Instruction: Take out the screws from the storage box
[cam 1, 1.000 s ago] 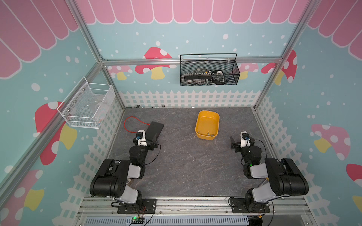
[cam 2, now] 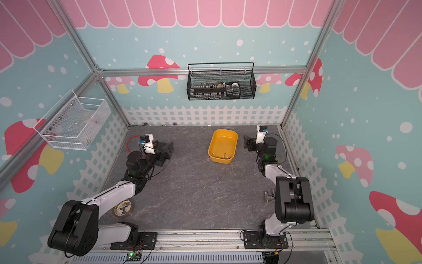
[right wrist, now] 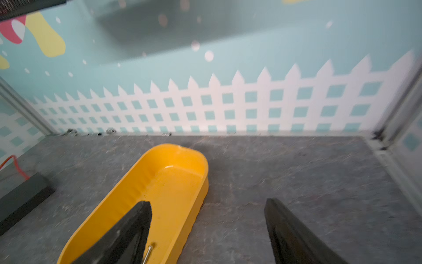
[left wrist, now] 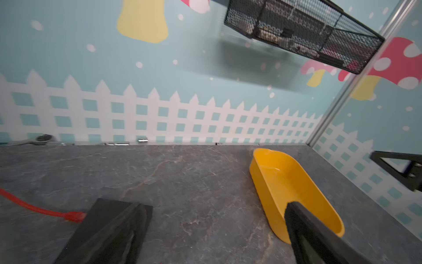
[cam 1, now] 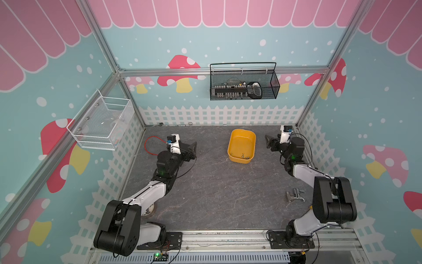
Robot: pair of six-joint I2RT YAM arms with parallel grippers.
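Observation:
A yellow box (cam 1: 241, 145) stands at the back of the table, right of the middle. Several small dark screws (cam 1: 244, 156) lie on its floor at the front end, and one shiny screw (right wrist: 147, 253) shows in the right wrist view. My left gripper is open and empty, over the black slab at the left. To the right of the box, apart from it, my right gripper has its fingers (right wrist: 139, 220) spread with nothing between them. In that view the left finger hides part of the box.
A black slab (left wrist: 110, 215) with a red cord (cam 1: 151, 137) lies at the left. A metal tap (cam 1: 296, 195) sits at the right, a tape roll (cam 2: 123, 207) at the front left. Wall baskets, black (cam 1: 244, 88) and white (cam 1: 103, 123), hang above. The middle of the table is clear.
Both arms have reached forward toward the back wall. The left gripper has also moved right, covering much of the slab; the right one is now level with the box. The box has stayed put.

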